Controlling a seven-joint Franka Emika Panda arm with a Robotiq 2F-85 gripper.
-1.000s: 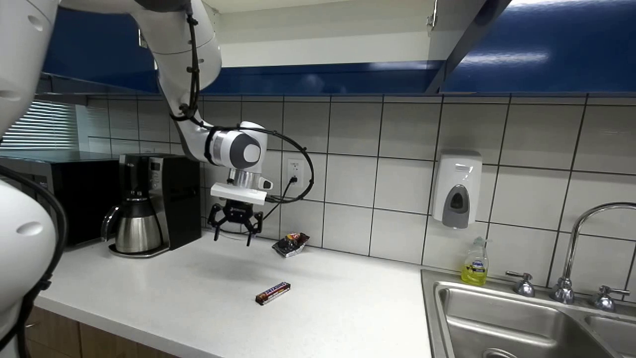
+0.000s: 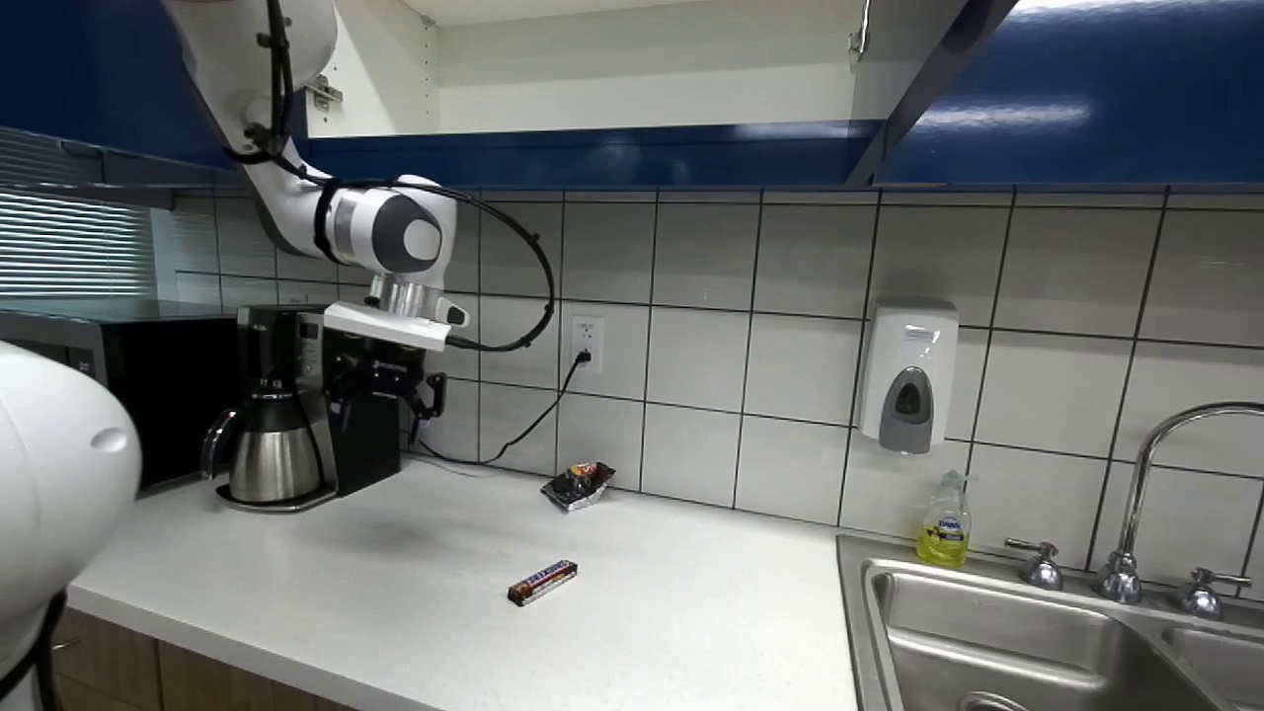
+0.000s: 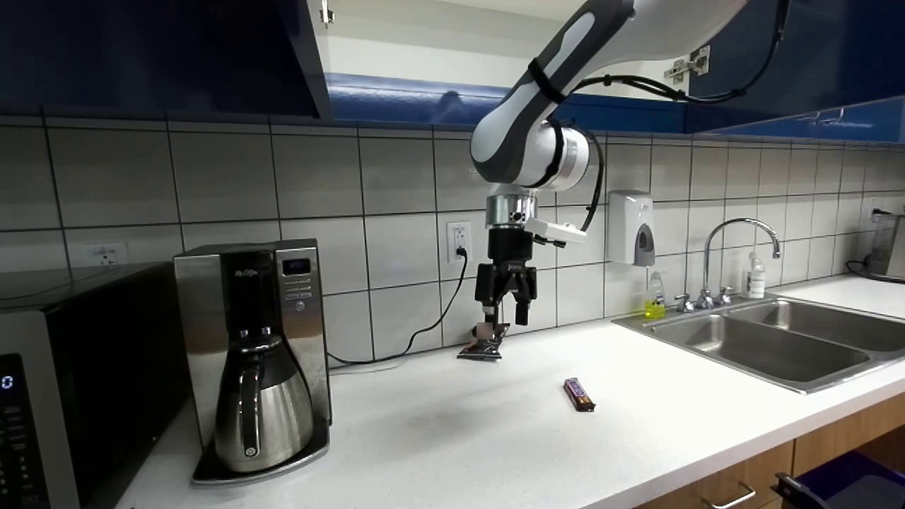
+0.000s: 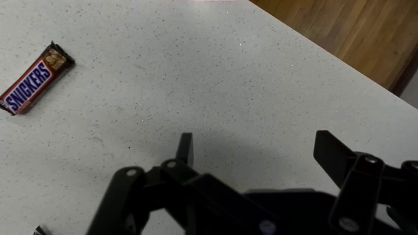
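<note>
Over the counter, well above its surface, my gripper stands open with its two fingers wide apart and only bare counter below them. In exterior view 1 the gripper is in front of the coffee maker's side. A Snickers bar lies flat at the upper left of the wrist view; the same bar is on the open counter in exterior view 1. A crumpled dark wrapper or bag rests near the tiled wall, partly behind the gripper in exterior view 2.
A coffee maker with a steel carafe stands beside a black microwave. A cord runs to the wall outlet. The sink and a yellow soap bottle are at the right. The counter's middle is clear except for the Snickers bar.
My arm has moved left and up in exterior view 1, away from the snack items, and the gripper has turned. The Snickers bar and the dark wrapper have not moved.
</note>
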